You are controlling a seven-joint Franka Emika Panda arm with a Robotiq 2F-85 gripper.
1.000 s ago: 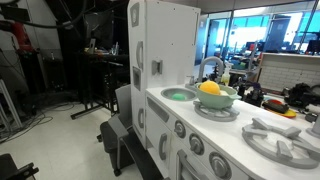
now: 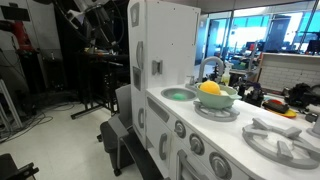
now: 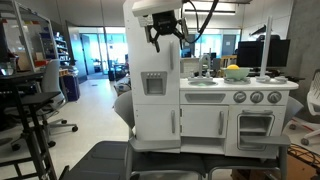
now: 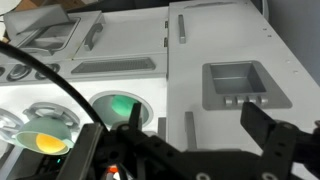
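My gripper stands open in the wrist view, its two dark fingers wide apart and nothing held between them. Beyond them is the white toy fridge, with a grey dispenser recess [image 4: 245, 86] to the right. Exterior view 2 has the gripper [image 3: 169, 42] high in front of the fridge's upper part [image 3: 150, 62], above the dispenser. A pale green bowl [image 2: 217, 98] with a yellow round item [image 2: 210, 87] in it sits on the white counter. Something green [image 4: 123, 105] lies in the round sink [image 4: 103, 101].
Grey stove burners [image 2: 282, 141] lie on the counter, and a curved faucet [image 2: 211, 66] rises behind the sink. Grey chairs [image 3: 190, 165] stand low before the kitchen unit. A dark cable [image 4: 55, 82] crosses the wrist view at left.
In exterior view 1, the arm at upper left has swung, and the gripper has come into view near the fridge. The bowl, yellow item and sink contents look unmoved.
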